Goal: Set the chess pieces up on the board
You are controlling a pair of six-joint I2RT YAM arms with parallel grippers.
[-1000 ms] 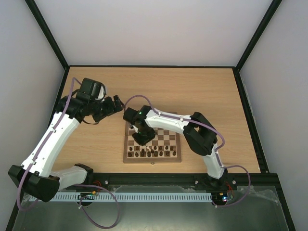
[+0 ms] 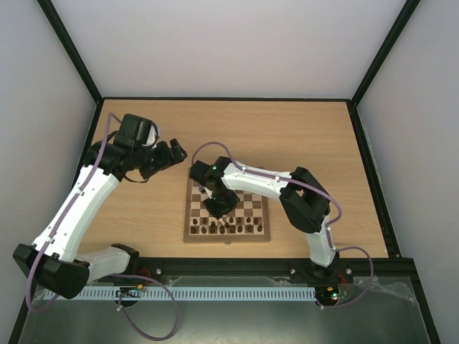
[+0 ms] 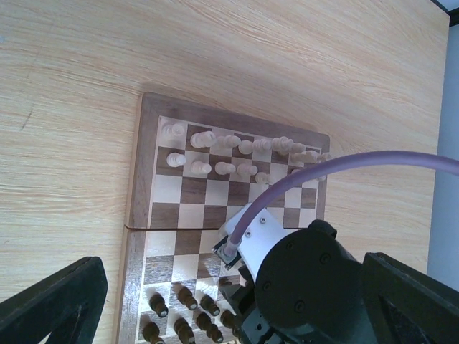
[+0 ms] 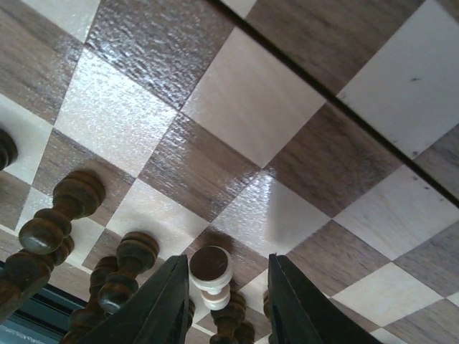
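Note:
The wooden chessboard (image 2: 263, 239) lies at the table's middle front. Dark pieces (image 3: 185, 331) stand in rows on its near side, and pale pieces (image 3: 203, 139) on the far side. One pale pawn (image 4: 212, 275) lies tipped among the dark pieces, its dark base facing up in the right wrist view. My right gripper is part open around this pawn; the pawn is close to one finger, with a gap to the other. Left of the board, my left gripper (image 2: 181, 152) hangs open and empty.
The right arm (image 2: 251, 180) reaches across the board and hides much of its middle from above. A seam (image 4: 326, 93) divides the board into halves. Bare wood table (image 2: 301, 136) stretches behind and to the right.
My right gripper has moved slightly to the right and a little nearer the front edge over the board. The left arm has barely moved.

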